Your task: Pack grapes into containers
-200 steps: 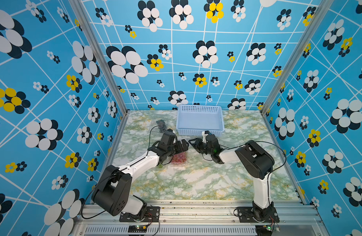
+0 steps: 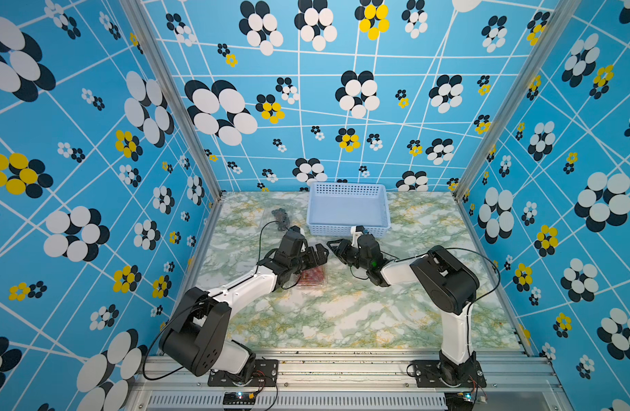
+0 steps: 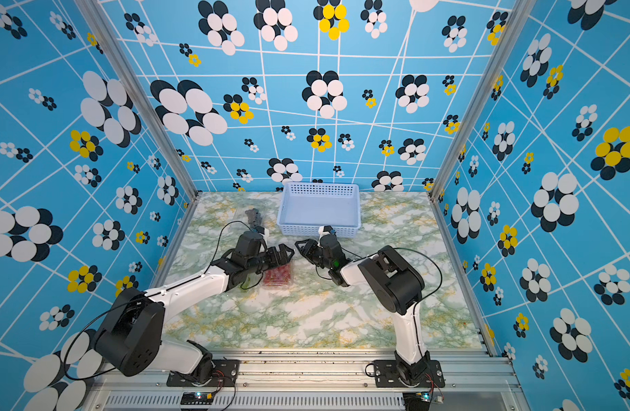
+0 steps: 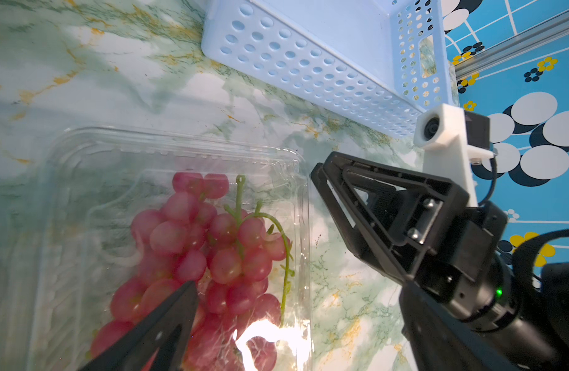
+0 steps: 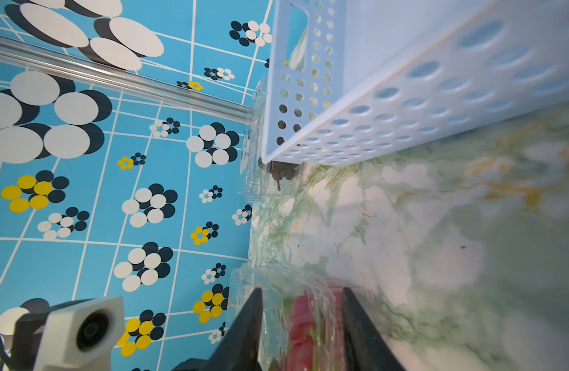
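Red grapes (image 4: 225, 266) lie with their green stem inside a clear plastic container (image 4: 173, 139) on the table, glare crossing its clear top. In the top left view this container (image 2: 310, 278) is partly covered by my left arm. My left gripper is open above it, fingers (image 4: 157, 327) wide apart with nothing between. My right gripper stands at the container's far right corner, its fingers (image 5: 244, 330) apart; clear plastic shows between them, but whether they touch it I cannot tell. A light blue basket (image 2: 349, 231) stands behind both grippers, looking empty.
Another clear container with dark contents (image 2: 280, 219) stands at the back left, beside the basket. Both grippers' tips are close together near the table's middle. Free table (image 2: 369, 315) lies in front and to the right.
The grapes look paler now than a second ago, as though seen through clear plastic. My right gripper has shifted only slightly; my left arm stays almost still.
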